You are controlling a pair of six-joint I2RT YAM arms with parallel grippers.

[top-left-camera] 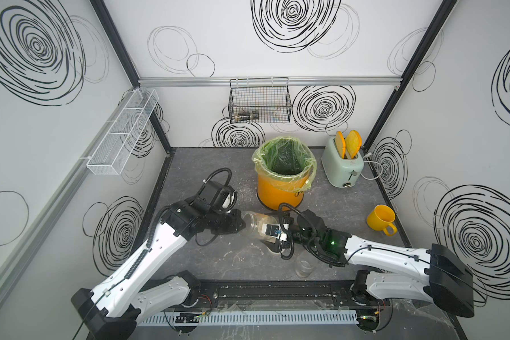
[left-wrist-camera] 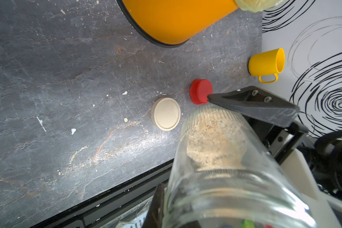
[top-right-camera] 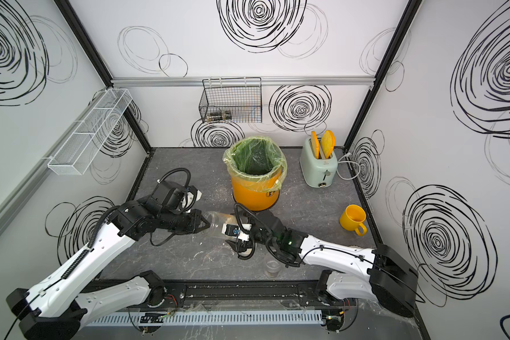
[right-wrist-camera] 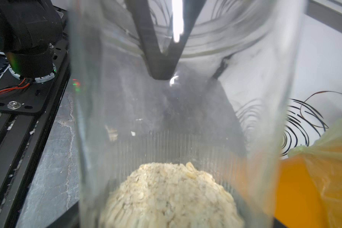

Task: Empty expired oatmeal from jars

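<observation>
Tilted on its side above the counter is a clear glass jar with pale oatmeal near its base. My left gripper is shut on its mouth end, and a dark finger shows through the glass in the right wrist view. At the base end my right gripper stands open, its fingers on either side of the jar; contact cannot be told. The orange bin, lined with a green bag, stands behind. A beige lid and a red lid lie below.
Another clear glass stands near the front edge. A yellow mug and a toaster are to the right. Oat crumbs lie scattered on the counter. The back left of the counter is clear.
</observation>
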